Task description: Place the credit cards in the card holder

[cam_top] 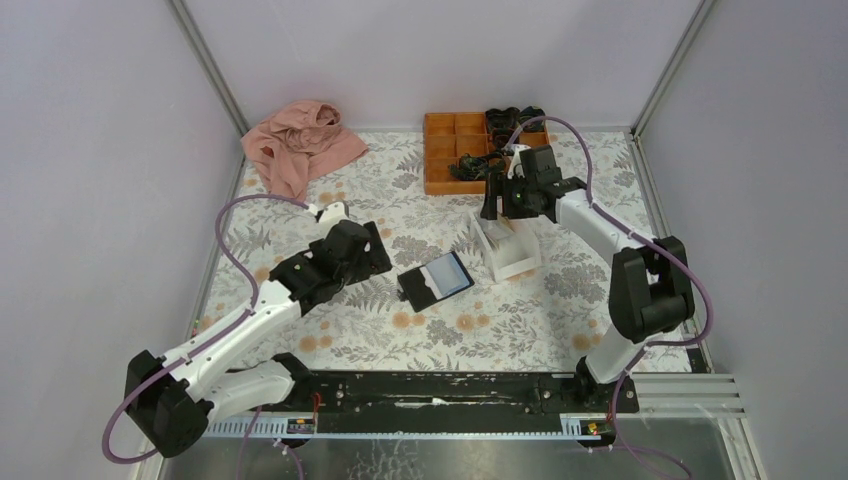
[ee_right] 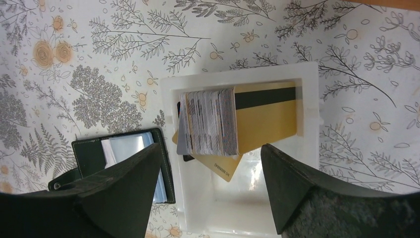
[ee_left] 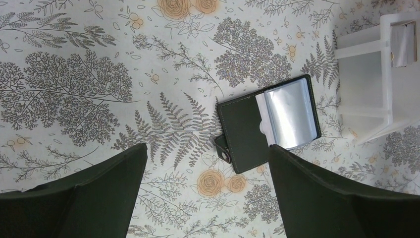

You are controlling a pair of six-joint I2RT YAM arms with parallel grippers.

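A dark card holder (cam_top: pixel 436 281) lies open and flat on the patterned cloth near the middle, clear sleeves on its right half. In the left wrist view its bare dark flap (ee_left: pixel 241 130) faces up. The credit cards (ee_right: pixel 210 122) are a fanned stack in a white bin, with gold cards (ee_right: pixel 266 111) beside and under them. My right gripper (cam_top: pixel 500 198) is above the bin's far end, its fingers apart with nothing between them. My left gripper (cam_top: pixel 381 250) hangs open and empty, left of the card holder.
The white bin (cam_top: pixel 516 269) stands right of the card holder. Behind it is an orange compartment tray (cam_top: pixel 438 152) holding dark coiled items (cam_top: pixel 480 166). A pink cloth (cam_top: pixel 300 145) lies at the back left. Bare patterned cloth surrounds the card holder.
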